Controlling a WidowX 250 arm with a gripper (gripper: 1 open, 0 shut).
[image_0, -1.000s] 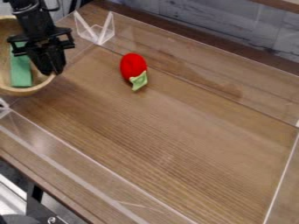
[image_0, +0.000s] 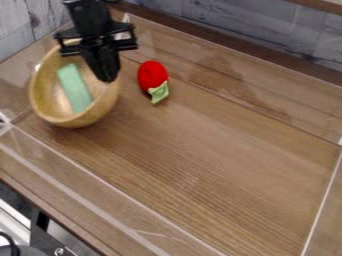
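Note:
My black gripper (image_0: 104, 50) is at the upper left, its fingertips at the rim of a wooden bowl (image_0: 100, 108). A pale green block (image_0: 74, 88) lies in the bowl. Whether the fingers are closed on the rim is not clear. Just right of the bowl and gripper sits a red object with a green leafy top (image_0: 152, 77), like a strawberry or vegetable toy.
The wooden table (image_0: 227, 170) is clear across its middle, right and front. Its edges show at the left and along the back.
The gripper and the bowl with the green block have moved right, close to the red object, which stays in place.

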